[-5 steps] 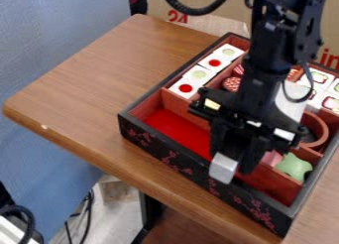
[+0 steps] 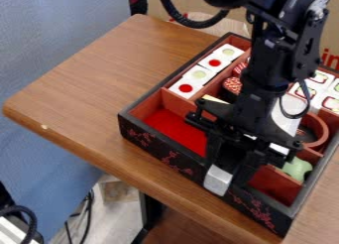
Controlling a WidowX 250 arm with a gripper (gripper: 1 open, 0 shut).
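My gripper [image 2: 232,154] is low over the front edge of a black box [image 2: 149,141] with red compartments. A white block [image 2: 217,180] is at its fingertips by the box's front wall; whether the fingers grip it is hard to tell. An empty red compartment [image 2: 173,124] is to the left of the gripper. White tiles with dots [image 2: 199,75] fill the back left compartments, and a pale green piece [image 2: 296,169] lies in the front right compartment.
The wooden table [image 2: 93,79] is clear to the left of the box. Its front edge drops to the floor below, where cables lie at lower left.
The gripper and arm have shifted slightly over the last second, with the white block moving a little down and left toward the box's front wall.
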